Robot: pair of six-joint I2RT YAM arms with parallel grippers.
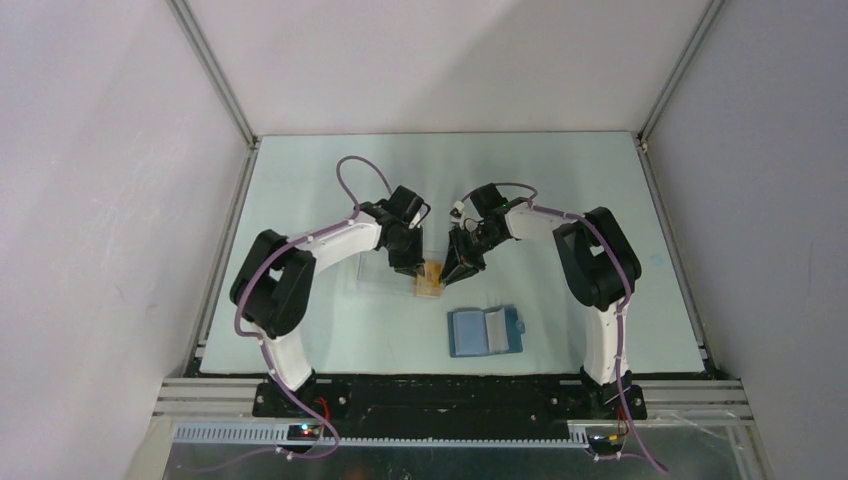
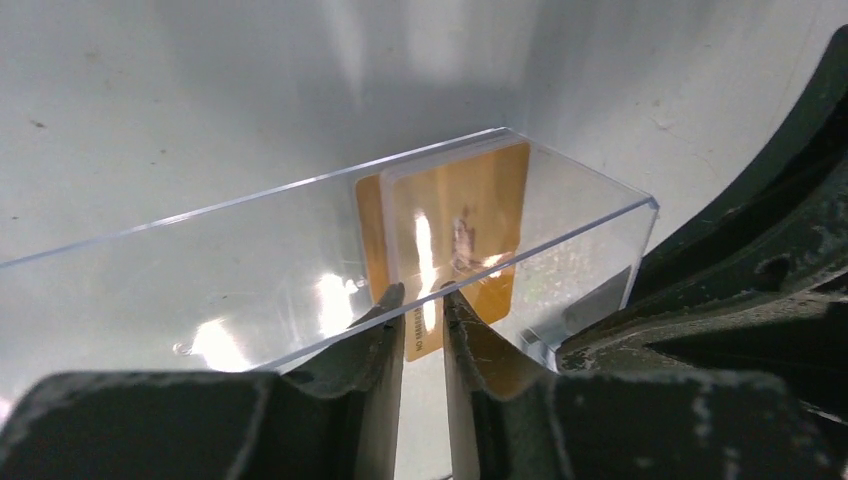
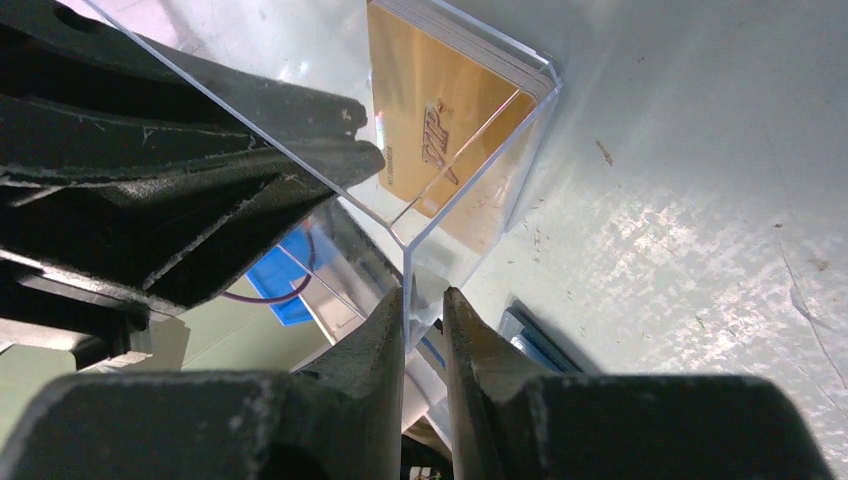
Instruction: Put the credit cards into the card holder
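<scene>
A clear acrylic card holder (image 2: pixel 250 210) lies mid-table between the grippers, gold credit cards (image 3: pixel 430 120) stacked inside at one end, seen in both wrist views and between the arms in the top view (image 1: pixel 429 285). My right gripper is shut on the holder's clear wall at a corner. My left gripper is at the holder's long wall beside the cards, its fingers a little apart; whether anything is between them is unclear.
A blue tray-like object (image 1: pixel 470 332) with a pale insert lies at the front right of the table. The back and sides of the table are clear apart from the arms.
</scene>
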